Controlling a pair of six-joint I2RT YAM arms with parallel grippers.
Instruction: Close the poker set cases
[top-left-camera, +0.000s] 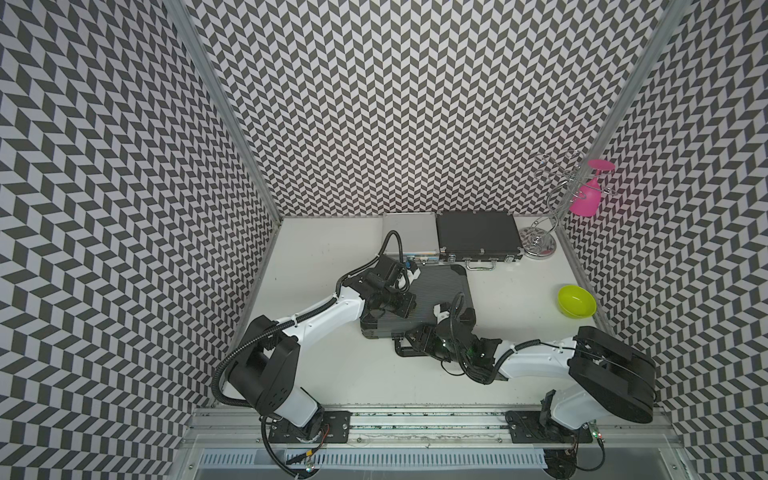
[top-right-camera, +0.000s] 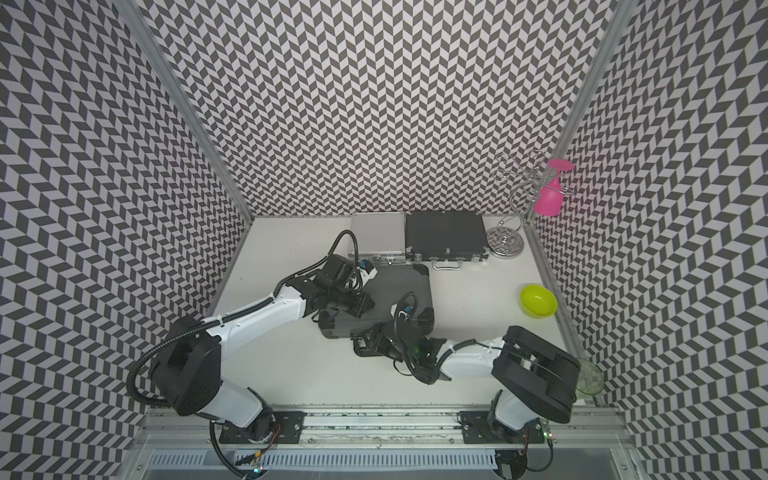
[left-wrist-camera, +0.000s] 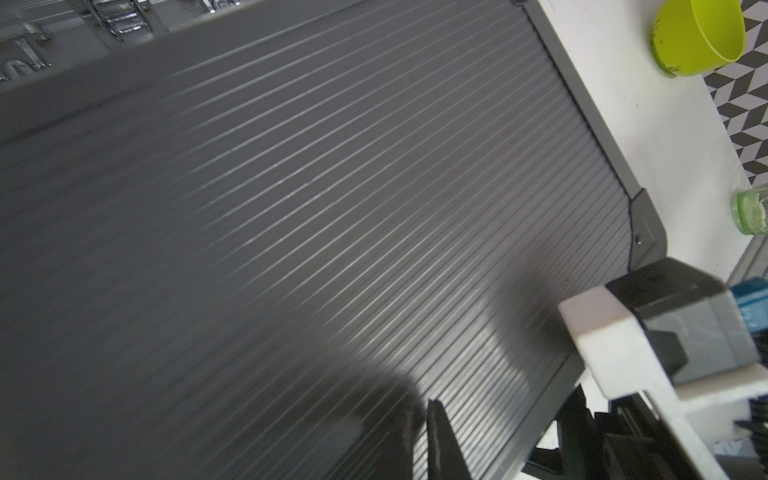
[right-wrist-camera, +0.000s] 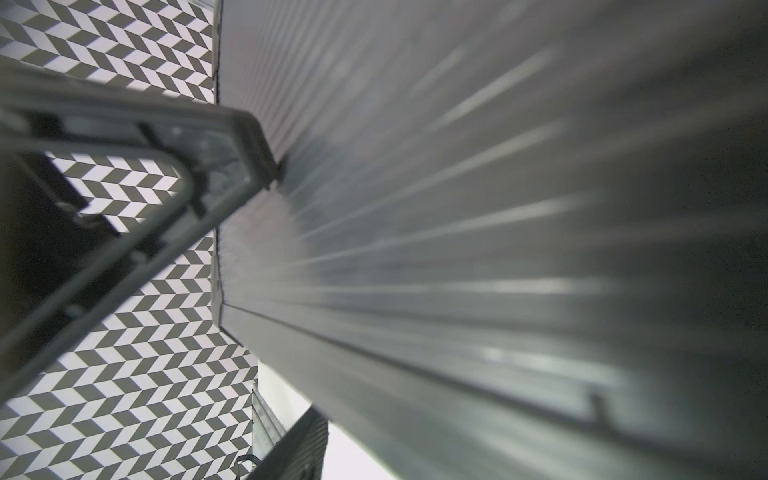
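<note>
A black ribbed poker case (top-left-camera: 436, 284) lies lid down on the table in front, its black handle (top-left-camera: 412, 351) toward the front. My left gripper (top-left-camera: 404, 308) is over the lid's left part. In the left wrist view its fingertips (left-wrist-camera: 436, 424) sit low at the lid; whether anything is between them is hidden. My right gripper (top-left-camera: 424, 336) is at the case's front edge by the handle. In the right wrist view a finger (right-wrist-camera: 248, 152) is very close to the ribbed surface. Behind stand a silver case (top-left-camera: 409, 229) and a plain dark case (top-left-camera: 478, 230), both flat.
A chrome stand (top-left-camera: 537, 244) with a pink item (top-left-camera: 585, 196) is at the back right. A yellow-green bowl (top-left-camera: 576, 301) sits at the right edge. The table is clear at left and between bowl and case.
</note>
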